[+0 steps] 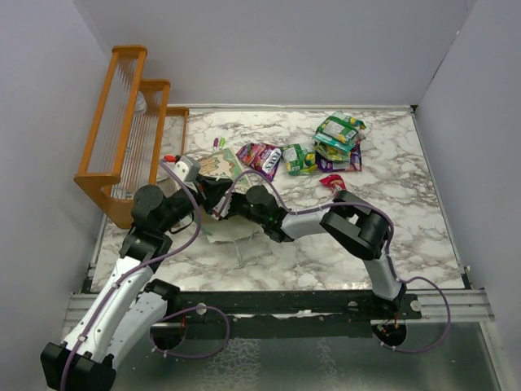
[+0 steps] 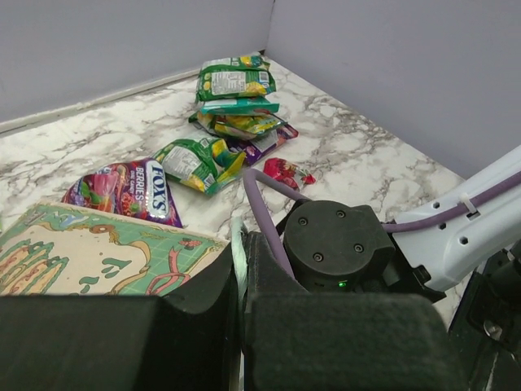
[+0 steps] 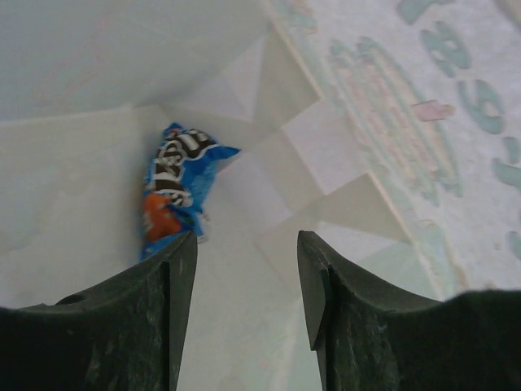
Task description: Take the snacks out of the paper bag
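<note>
The paper bag (image 1: 220, 165) lies with its mouth toward the front, under both grippers; the left wrist view shows its printed side (image 2: 73, 252). My left gripper (image 1: 213, 186) is shut at the bag's edge, a thin pale strip between its fingers. My right gripper reaches into the bag, part open with nothing between its fingers. A blue snack packet (image 3: 183, 183) with orange lies inside, just beyond those fingers. Outside lie a purple packet (image 2: 122, 191), a green packet (image 2: 191, 163), a small red packet (image 2: 286, 173) and a pile of packets (image 2: 236, 85).
A wooden rack (image 1: 110, 147) stands at the back left. Grey walls border the marble table (image 1: 407, 228), whose right part is clear.
</note>
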